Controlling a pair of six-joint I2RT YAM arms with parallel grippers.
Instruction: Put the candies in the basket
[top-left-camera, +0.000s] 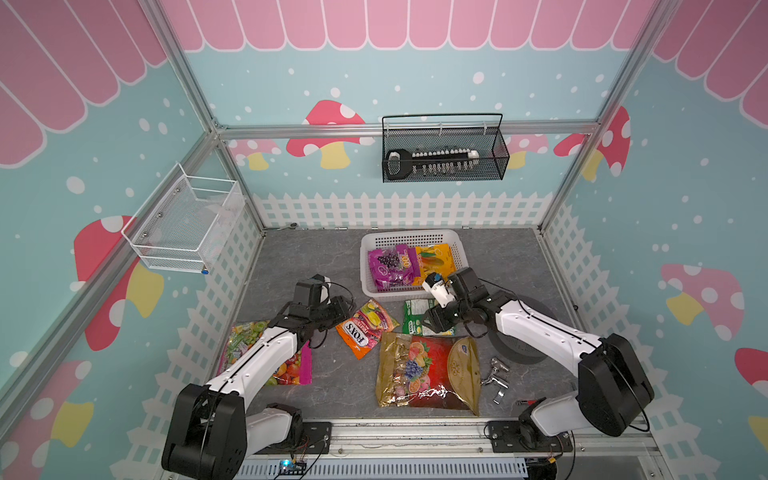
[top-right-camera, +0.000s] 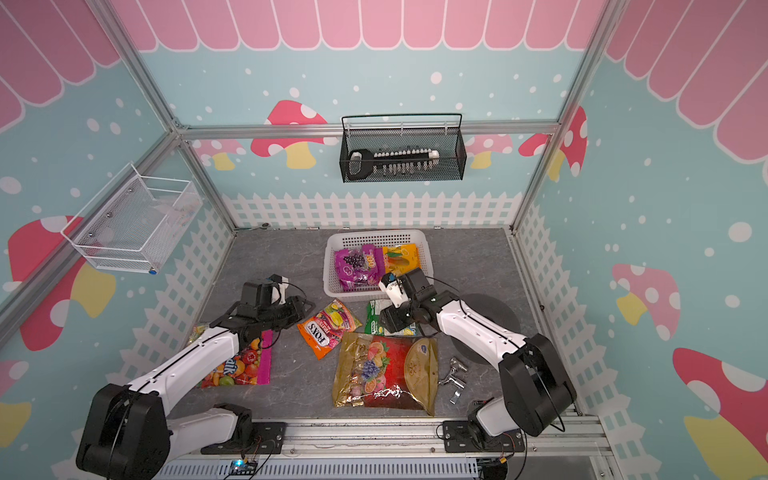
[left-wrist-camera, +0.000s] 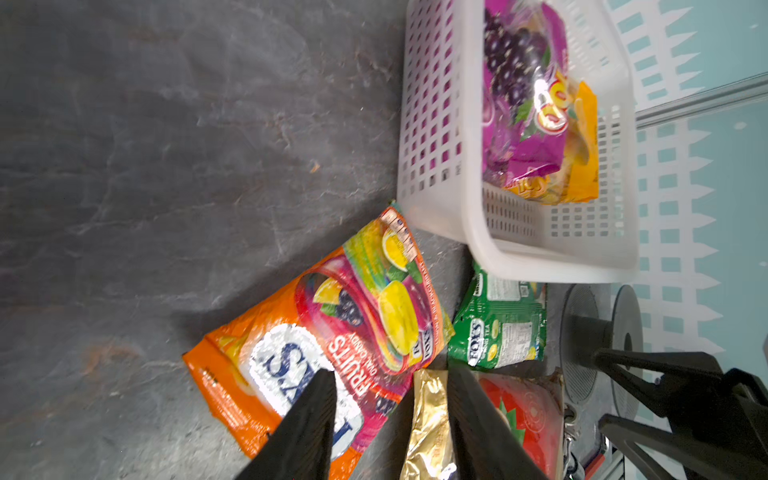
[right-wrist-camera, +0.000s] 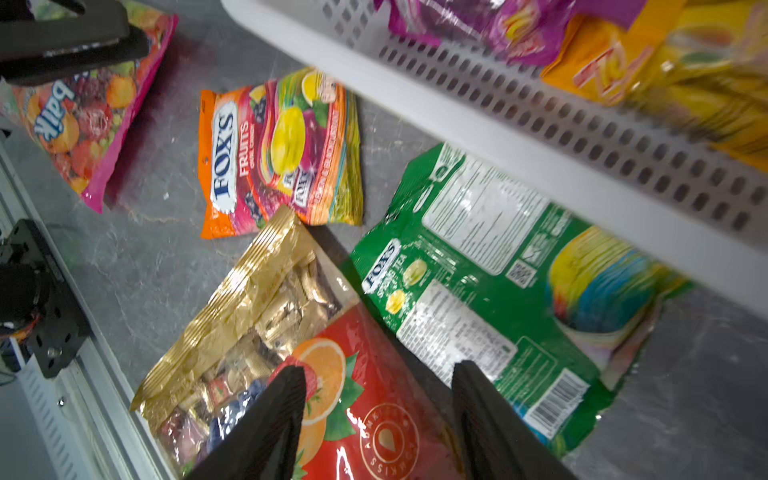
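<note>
A white plastic basket at the back centre holds purple and yellow candy bags. In front lie an orange Fox's fruits bag, a green Fox's bag and a large gold-red bag; a pink-edged bag lies at the left. My left gripper is open above the table beside the orange bag, nothing between its fingers. My right gripper hovers over the green and gold-red bags, fingers apart and empty.
A dark round plate and metal pieces lie at the right. Wire baskets hang on the back and left walls. The table's back left is clear.
</note>
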